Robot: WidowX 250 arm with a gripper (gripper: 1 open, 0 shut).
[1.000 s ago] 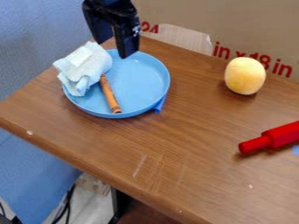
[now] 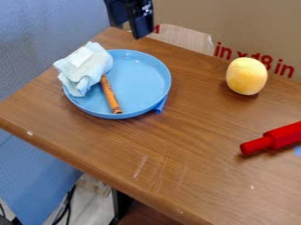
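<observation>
A blue plate (image 2: 146,83) sits on the wooden table (image 2: 177,167). On its left side lies a crumpled white cloth (image 2: 83,66), and an orange-brown stick (image 2: 111,95) lies beside the cloth. My dark gripper (image 2: 132,19) hangs at the top edge of the view, above the back of the plate and mostly out of frame. Whether it is open or shut is unclear.
A yellow round object (image 2: 245,76) stands at the back right. A red cylinder (image 2: 270,139) lies at the right edge. A blue item (image 2: 161,105) pokes out beside the plate. The front of the table is clear.
My gripper has moved up and slightly right, away from the plate, so less of it shows. The objects on the table have not visibly moved.
</observation>
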